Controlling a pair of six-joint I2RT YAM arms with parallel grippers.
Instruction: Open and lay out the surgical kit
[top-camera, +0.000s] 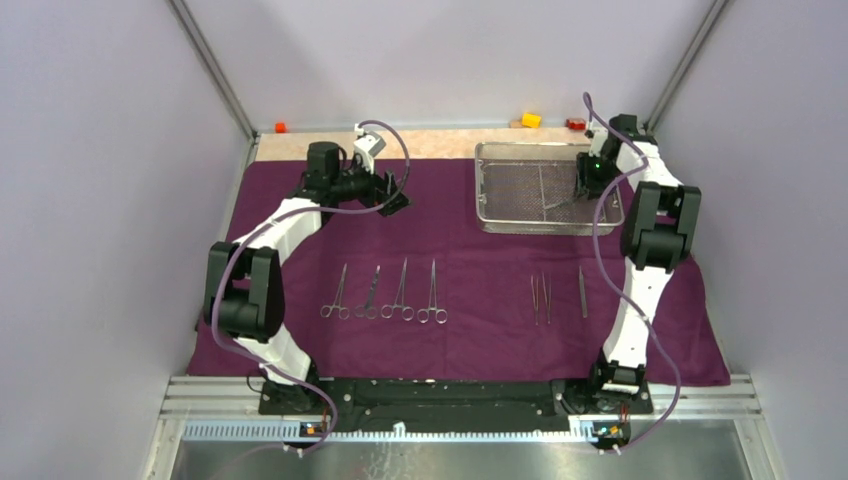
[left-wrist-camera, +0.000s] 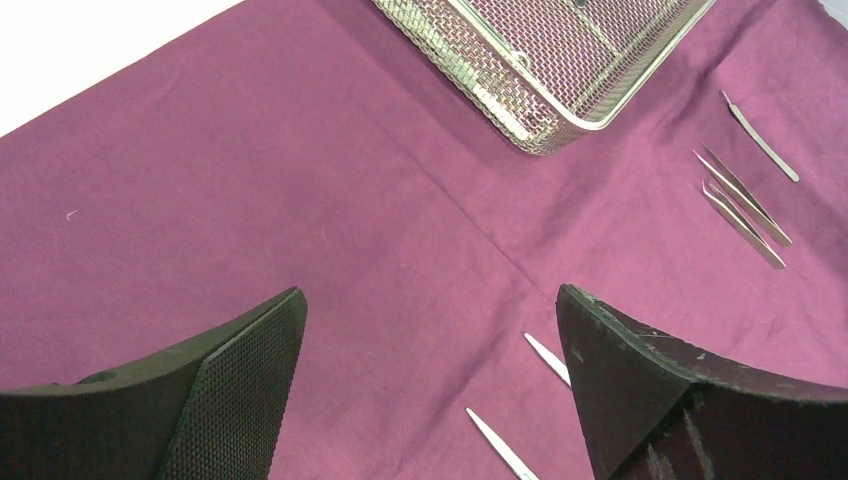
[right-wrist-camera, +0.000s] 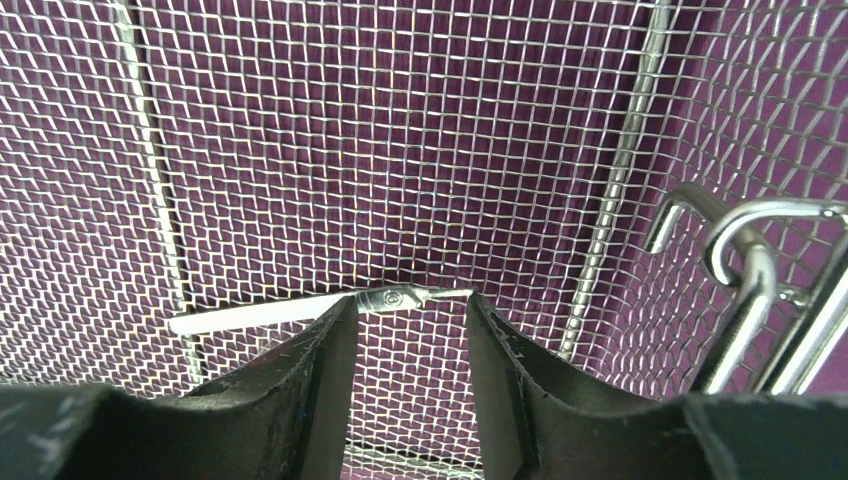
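My right gripper is open, low inside the wire tray (top-camera: 512, 220), its fingertips either side of the upper part of a slim metal handle (right-wrist-camera: 250, 314) lying on the mesh. My left gripper hangs open above the purple cloth, left of the tray, nothing between its fingers. On the cloth lie several scissor-like instruments (top-camera: 431, 314) in a row at centre left, and at right tweezers (left-wrist-camera: 748, 232) and another slim handle (left-wrist-camera: 762, 145).
Small coloured blocks, among them a yellow one (top-camera: 531, 120), stand along the back strip (top-camera: 440, 145). The cloth is clear between the left arm and the tray. The tray's wire fittings (right-wrist-camera: 742, 290) rise beside my right gripper.
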